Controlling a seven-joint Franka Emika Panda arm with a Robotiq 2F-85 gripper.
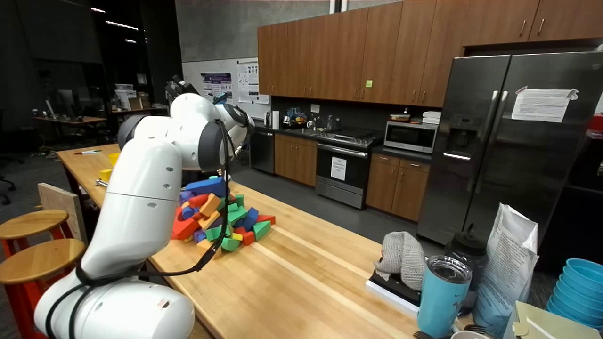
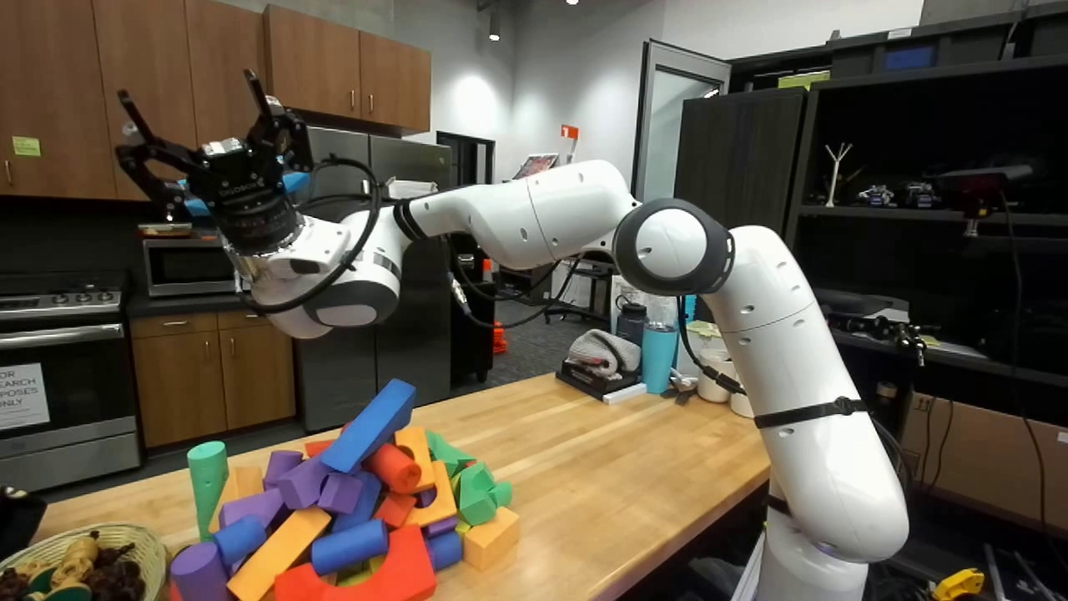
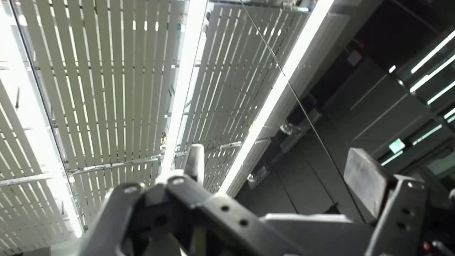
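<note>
My gripper (image 2: 187, 88) is raised high over the table, tipped so that its fingers point up. In the wrist view the two finger pads (image 3: 365, 181) stand wide apart, with only the ceiling lights and slats behind the gap. The gripper is open and holds nothing. Well below it, a heap of coloured blocks (image 2: 345, 553) lies on the wooden table (image 2: 611, 481). A long blue block (image 2: 370, 426) rests slantwise on top of the heap, and a green cylinder (image 2: 207, 476) stands at its side.
A wicker basket (image 2: 150, 549) sits beside the blocks. At the table's far end are a blue tumbler (image 1: 444, 296), a dark bottle (image 1: 470, 254), a grey knitted cloth (image 1: 402, 254) and a white bag (image 1: 506, 262). Bare tabletop lies between these and the blocks.
</note>
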